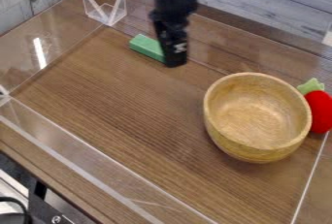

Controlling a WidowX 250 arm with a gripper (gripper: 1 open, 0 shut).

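The black gripper [151, 44] hangs at the top centre of the camera view, blurred, over a green block [148, 47] that it partly covers. How far its fingers are apart is unclear. A wooden bowl [255, 115] sits on the right of the brown table.
A red object [317, 112] with a green top lies right of the bowl at the edge of view. A clear, V-shaped acrylic stand [107, 7] stands at the back left. The table's middle and front left are clear.
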